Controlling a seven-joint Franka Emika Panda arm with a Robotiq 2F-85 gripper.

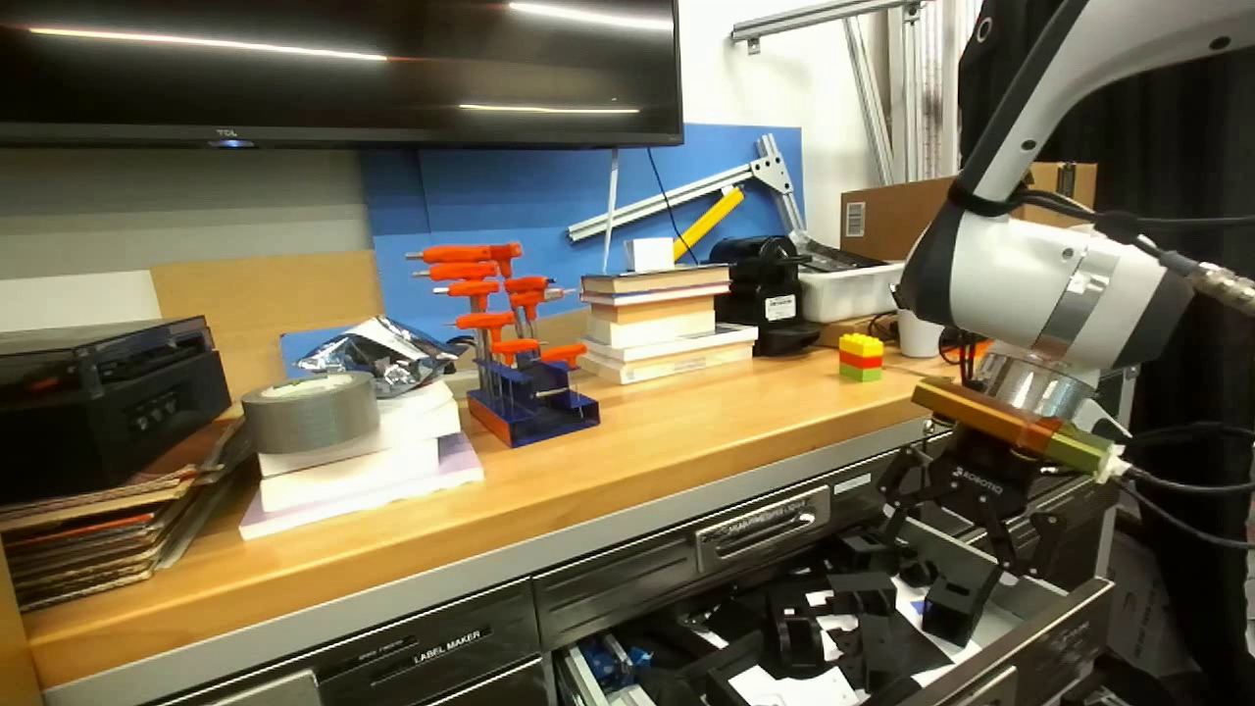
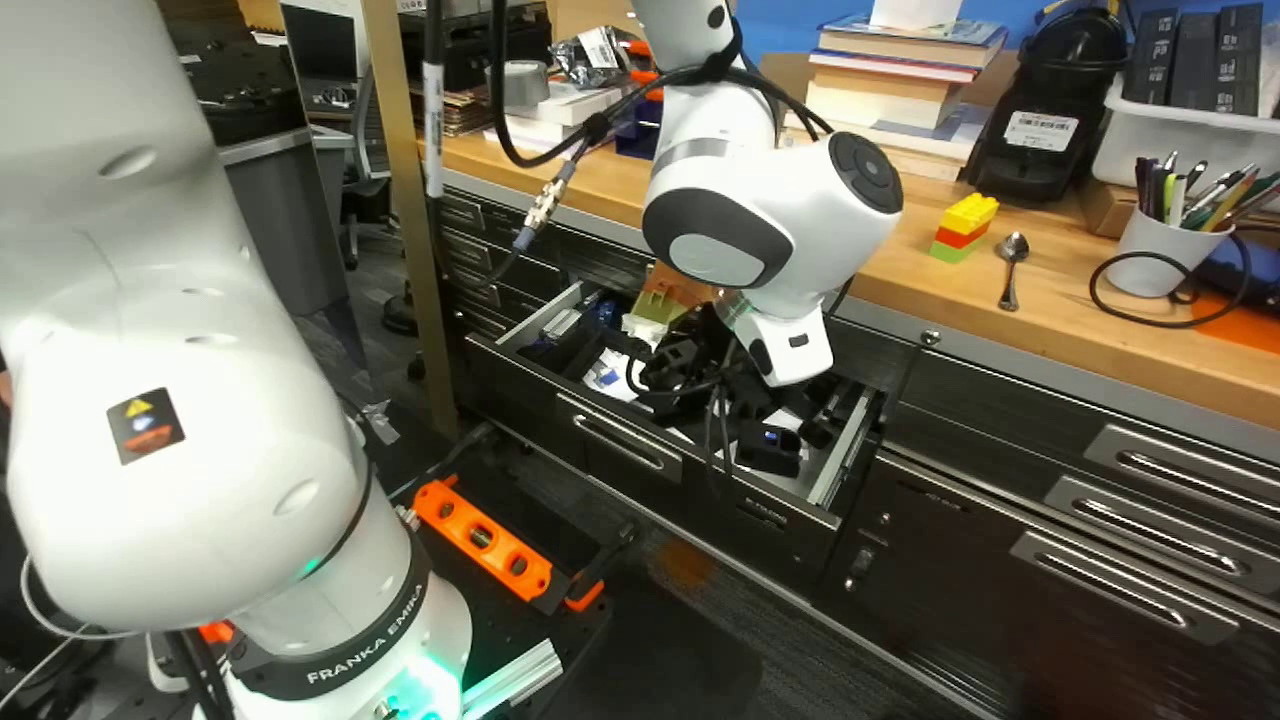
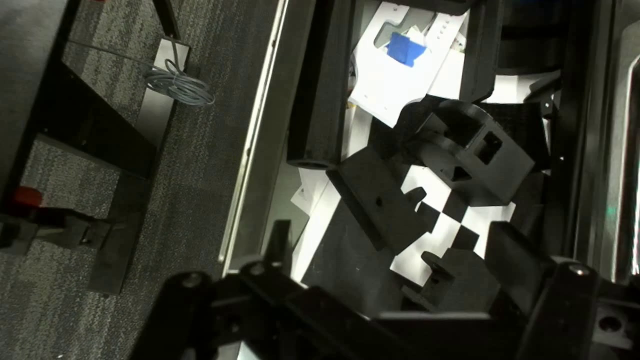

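Observation:
My gripper (image 1: 947,551) stands open over the pulled-out drawer (image 1: 1047,630), tilted, with nothing seen held between its fingers. In the wrist view the two fingers (image 3: 279,243) are wide apart at the bottom. Beyond and below them lie loose black parts: a flat plate (image 3: 381,201), a bracket with square cutouts (image 3: 480,153) and a small block with a tab (image 3: 462,279). A black-and-white checkered sheet (image 3: 441,222) shows beneath these parts. A black block (image 1: 955,606) is also seen close below the gripper. In the second exterior view the arm hides the fingers.
The wooden counter (image 1: 659,441) above the drawer carries a toy-brick stack (image 1: 860,358), books (image 1: 665,324), a hex-key stand (image 1: 531,400) and a tape roll (image 1: 312,412). A spoon (image 2: 1011,270) and pen cup (image 2: 1158,246) are farther along. The drawer's front edge is close to the gripper.

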